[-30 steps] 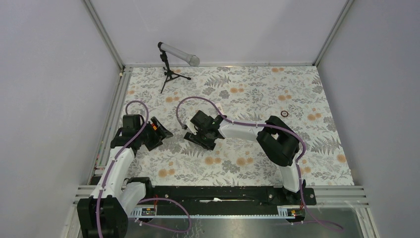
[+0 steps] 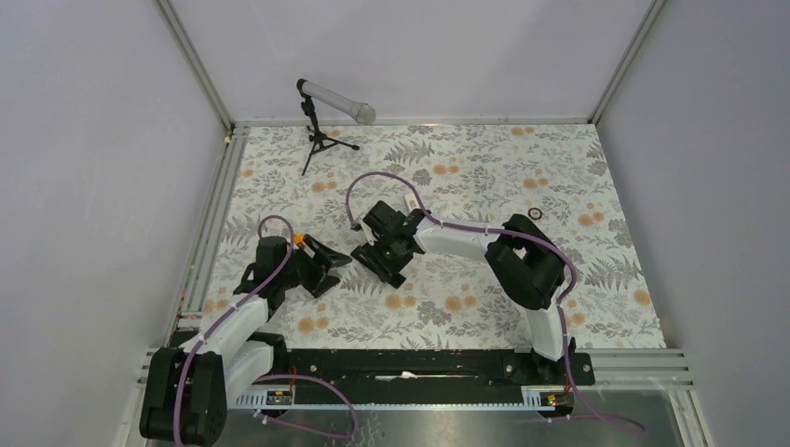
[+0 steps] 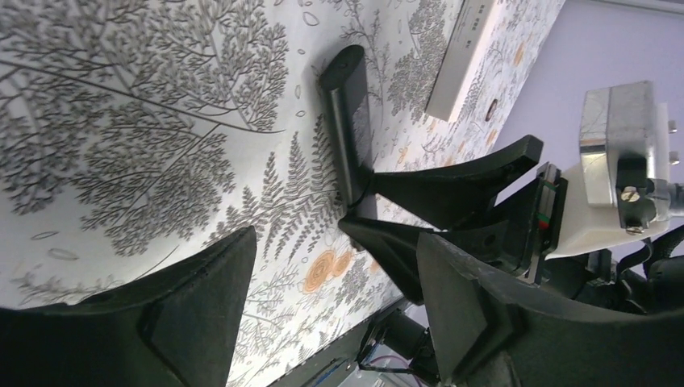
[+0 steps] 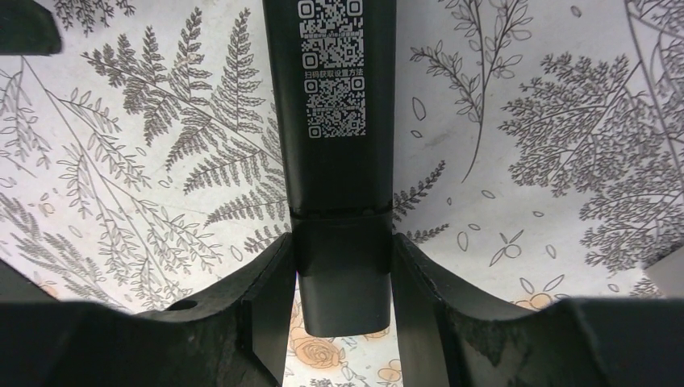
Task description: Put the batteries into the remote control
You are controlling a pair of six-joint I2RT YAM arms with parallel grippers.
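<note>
The black remote control [image 2: 370, 262] lies along the middle of the table, its back with printed QR codes [image 4: 333, 72] facing the right wrist camera. My right gripper is shut on the remote control, its fingers pressing both long sides near a seam across the back. In the left wrist view the remote [image 3: 345, 121] reaches away from those fingers [image 3: 440, 189]. My left gripper [image 2: 341, 271] hovers just left of the remote, its fingers apart, and patterned table and one end of the remote show between its fingers. No battery can be made out.
A white box [image 3: 464, 60] lies beyond the remote. At the back left stands a small tripod [image 2: 317, 140] with a clear-ended tube, and a small dark ring [image 2: 535, 213] lies on the right. Much of the patterned table [image 2: 475, 186] is bare.
My left gripper has come right and somewhat toward the front, closing in on the remote. The right gripper and remote have shifted only slightly, and the purple cable above them has moved.
</note>
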